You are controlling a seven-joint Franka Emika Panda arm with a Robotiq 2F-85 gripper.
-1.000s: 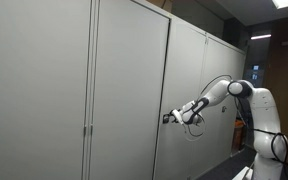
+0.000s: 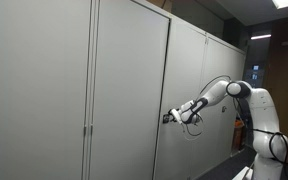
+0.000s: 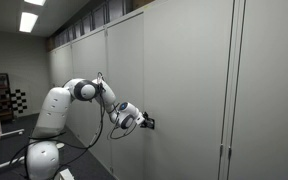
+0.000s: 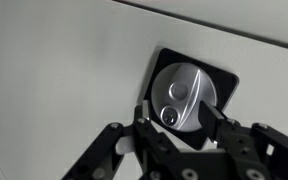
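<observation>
A round silver knob (image 4: 182,95) with a raised grip bar and a small keyhole sits on a square black plate (image 4: 221,80), fixed to a pale grey cabinet door (image 4: 84,70). My gripper reaches in from below in the wrist view. Its fingers stand part open, one finger (image 4: 142,122) left of the knob and the other (image 4: 211,122) right of it. Whether the pads touch the knob I cannot tell. In both exterior views the gripper (image 2: 173,117) (image 3: 145,121) is right up at the door front, and its fingers are too small to make out.
Tall flat cabinet doors (image 2: 39,90) run along the wall, with narrow seams between them. Another small dark lock (image 2: 85,130) shows on a door further right in exterior view 1. Loose cables (image 3: 84,150) hang from the arm. The floor (image 3: 94,170) near the base looks mostly clear.
</observation>
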